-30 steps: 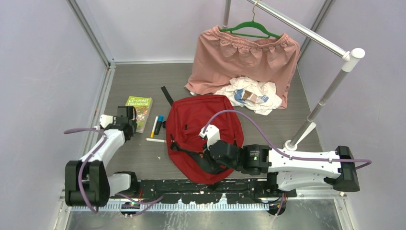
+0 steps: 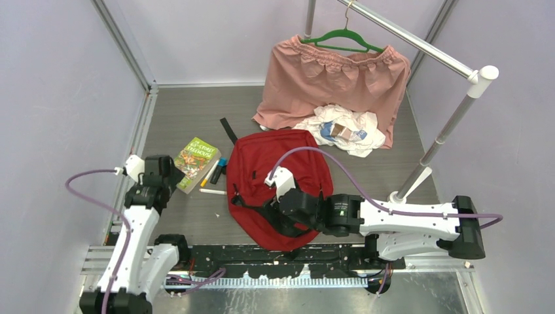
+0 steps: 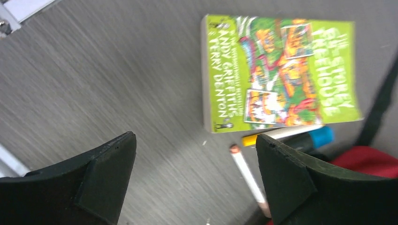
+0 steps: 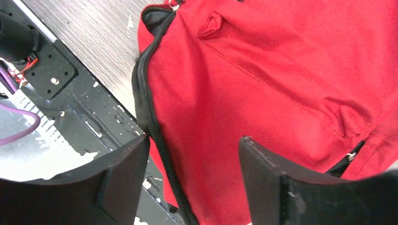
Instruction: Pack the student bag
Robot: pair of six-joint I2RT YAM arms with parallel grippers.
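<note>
A green book [image 3: 279,75] lies flat on the floor left of the red backpack [image 2: 275,157], with a yellow-and-white marker [image 3: 286,133], a blue-capped marker [image 3: 319,137] and a pale pen [image 3: 246,173] beside it. My left gripper [image 2: 175,175] stands open above the floor left of the book, its fingers empty in its wrist view. My right gripper is over the backpack's front, fingers apart, with a black zipper [image 4: 157,140] along the red fabric by its left finger; whether it touches is unclear.
Pink shorts [image 2: 327,85] hang from a green hanger on a metal rail [image 2: 425,49] at the back right, over a crumpled white cloth [image 2: 357,131]. Bare floor [image 2: 203,111] lies behind the book.
The book has turned askew since a second ago, and my left arm has drawn back from it. My right gripper has shifted slightly left.
</note>
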